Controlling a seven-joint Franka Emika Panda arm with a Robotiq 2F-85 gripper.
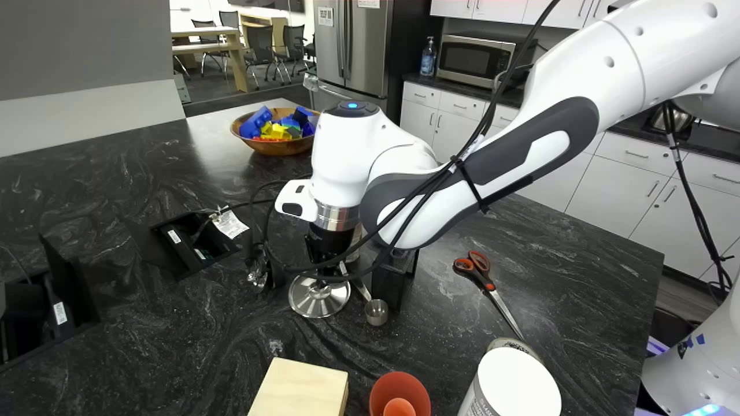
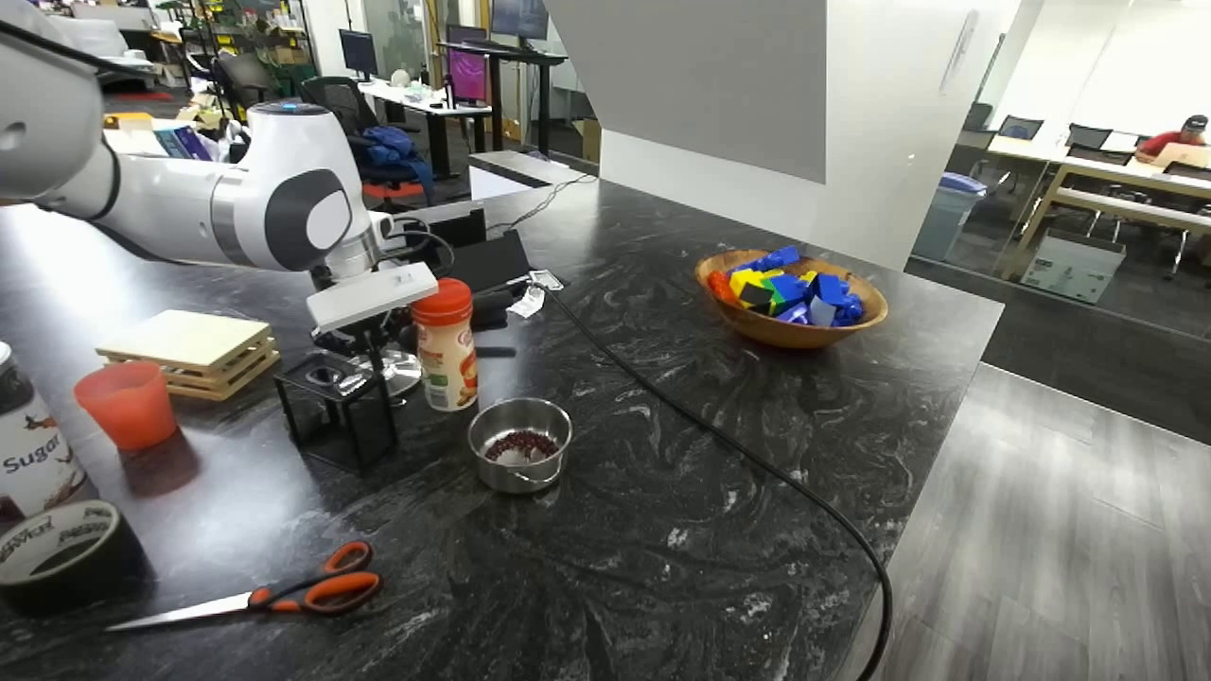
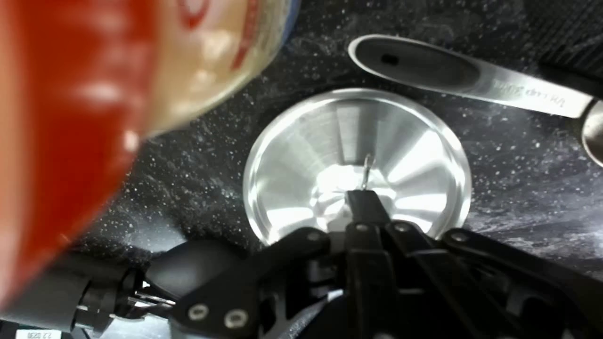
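Observation:
A round metal lid lies flat on the dark counter under my gripper in the wrist view. My fingers are shut together, with nothing visible held between them. A thin wire handle on the lid shows just past the fingertips; whether they touch it is hard to tell. In exterior view 1 the lid rests on the counter below the gripper. A small metal pot with dark red beans inside stands without a lid in exterior view 2.
The red-capped creamer bottle stands close beside the gripper. A measuring cup and a black frame box are near the lid. Scissors lie farther off. A wooden bowl of blocks sits on the far counter.

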